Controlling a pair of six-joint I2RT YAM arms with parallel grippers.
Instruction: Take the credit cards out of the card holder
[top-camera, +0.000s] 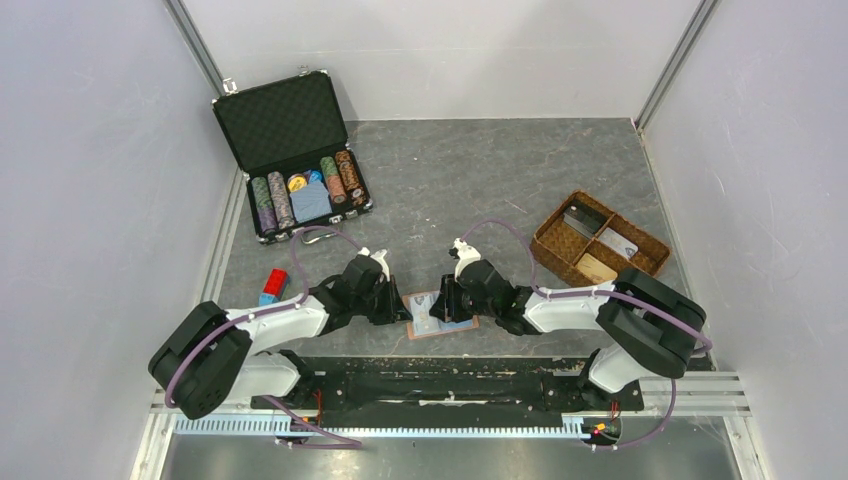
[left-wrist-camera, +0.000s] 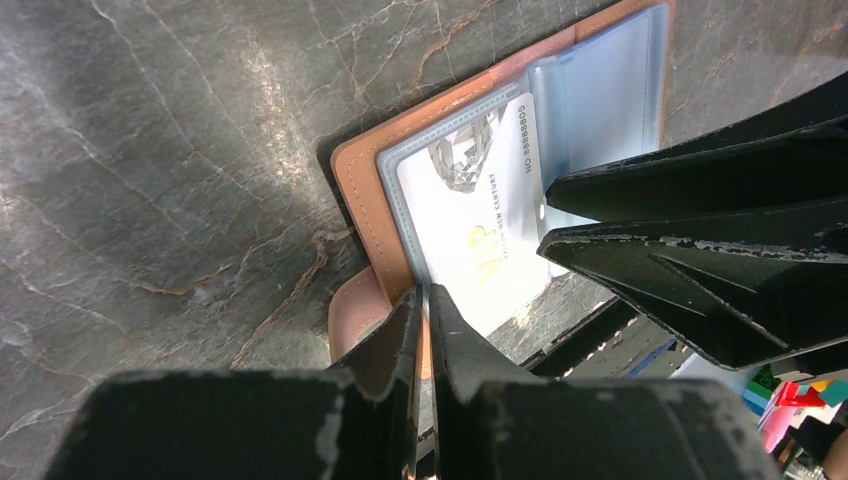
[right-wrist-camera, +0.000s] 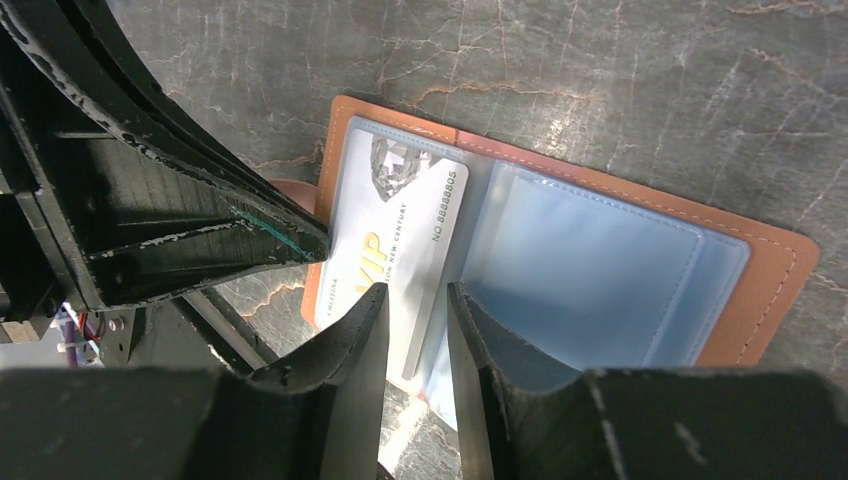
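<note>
The card holder (right-wrist-camera: 770, 290), tan leather with pale blue clear pockets, lies unfolded on the table between my grippers. A white VIP card (right-wrist-camera: 400, 225) sits in its left pocket, the card's right edge sticking out toward the middle. At the holder's left edge my left gripper is shut on the leather border; its tips hide the grip itself. Over the card's exposed edge, my right gripper stands part open, one finger on each side of that edge. The blue pocket (right-wrist-camera: 600, 260) on the right shows no clear card.
A wicker basket (top-camera: 558, 262) with compartments holding cards stands at the right. At the back left is an open poker chip case (top-camera: 280, 160). A red and blue block (top-camera: 275, 284) lies near the left arm. The table's middle is otherwise clear.
</note>
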